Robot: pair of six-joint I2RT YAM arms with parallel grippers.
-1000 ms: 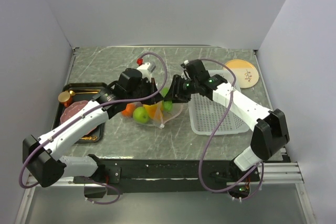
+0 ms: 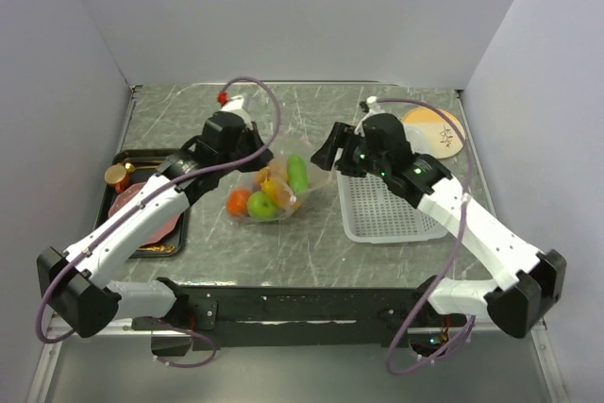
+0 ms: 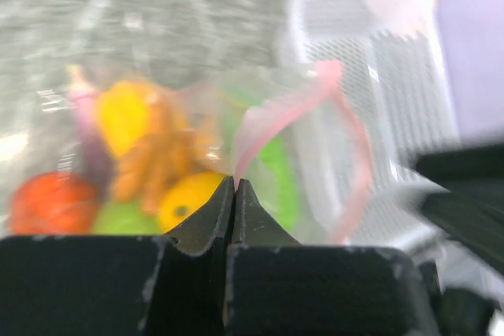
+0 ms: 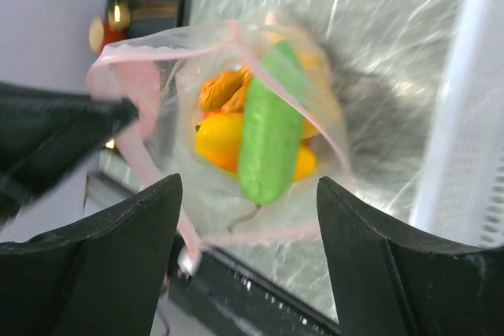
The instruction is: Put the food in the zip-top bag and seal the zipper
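Note:
A clear zip top bag (image 4: 228,214) with a pink rim stands open, its mouth spread wide in the right wrist view. Inside lie a green cucumber-like piece (image 4: 272,135), a yellow pepper-like piece (image 2: 276,192), a green apple (image 2: 261,206), a red-orange round piece (image 3: 53,202) and an orange knobbly piece (image 3: 153,155). My left gripper is shut on the pink rim, which runs into its fingertips at the bag's left side. On the other side, my right gripper stands open, nothing gripped, the rim's near edge passing between and beyond its fingers.
A white perforated basket (image 2: 392,236), empty, sits right of the bag under the right arm. Behind it lies a round yellow-and-white board (image 2: 436,131). At left is a black tray (image 2: 179,239) with a pink plate and a brown cup (image 2: 116,176). Bare counter lies in front.
My left gripper has moved left and slightly back with the rim. My right gripper has drawn away to the right, so the gap between them and the bag's mouth is wider.

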